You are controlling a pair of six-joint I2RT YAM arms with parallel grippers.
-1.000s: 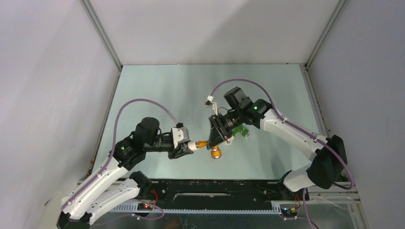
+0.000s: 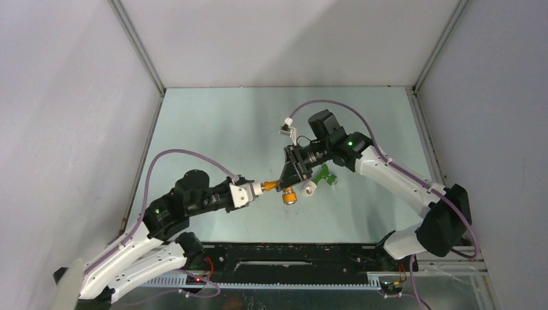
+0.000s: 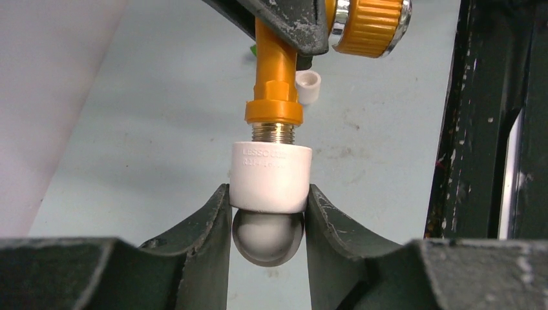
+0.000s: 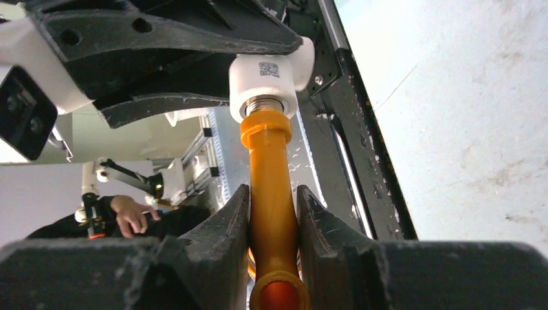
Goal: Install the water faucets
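An orange faucet body is held in my right gripper (image 2: 287,181), which is shut on it; in the right wrist view the orange tube (image 4: 272,200) runs between that gripper's fingers. My left gripper is shut on a white threaded fitting (image 3: 270,169) stamped LESSO. The faucet's threaded end meets this fitting, with some metal thread still visible between orange collar and white fitting. The faucet's orange knob (image 3: 368,26) with metal rims sticks out beside my right gripper.
A green part (image 2: 321,174) and a white fitting (image 3: 307,86) lie on the pale table (image 2: 226,116) beside my right gripper. The table's back and sides are clear; a dark rail (image 2: 284,252) runs along the front edge.
The joined pieces and both grippers have moved slightly toward the back of the table. The left arm's wrist has changed its orientation.
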